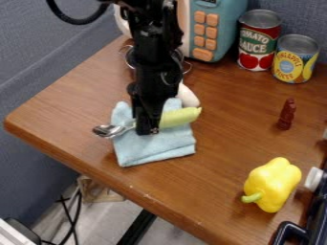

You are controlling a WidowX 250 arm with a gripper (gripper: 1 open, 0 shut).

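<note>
A light blue folded cloth (153, 149) lies near the table's front left edge. On it is a metal spoon (110, 129) with a pale yellow-green handle. My black gripper (147, 122) is low over the cloth, between the spoon's bowl and the handle, covering the middle of the spoon. I cannot tell whether its fingers are open or shut.
A yellow pepper (271, 183), a small brown figure (288, 114), two cans (258, 40), a teal toy appliance (209, 24) and a white object (188, 94) stand or lie around. The table's centre right is clear.
</note>
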